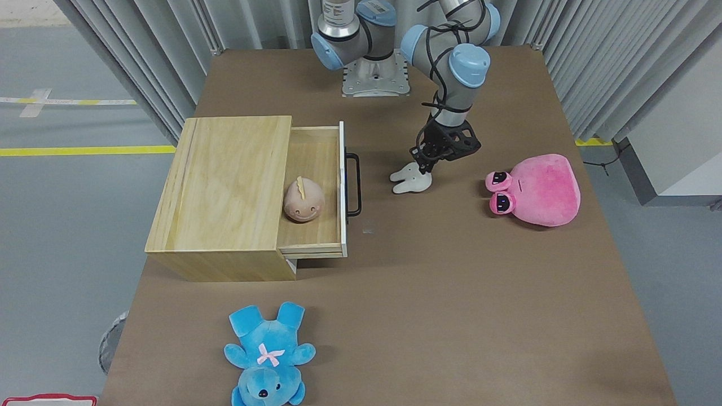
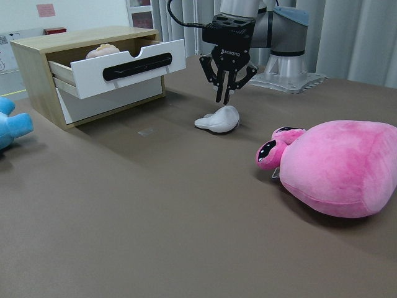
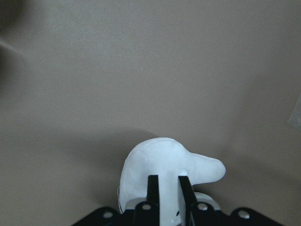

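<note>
A small white plush toy (image 1: 409,181) lies flat on the brown table beside the open drawer's front, seen also as a white shape (image 2: 217,121) in the left view. My gripper (image 2: 223,90) is above it, fingertips pointing down, apparently clear of it in that view. In the wrist view the two fingertips (image 3: 167,181) are over the white toy (image 3: 207,168), slightly apart with nothing visibly held between them; how far the gripper is open is hard to judge.
A wooden cabinet (image 1: 216,182) with an open drawer (image 1: 311,237) holding a beige round plush (image 1: 304,203) is on the left. A pink plush (image 1: 545,189) lies right, a blue bear (image 1: 271,358) at the front. The centre-front table is clear.
</note>
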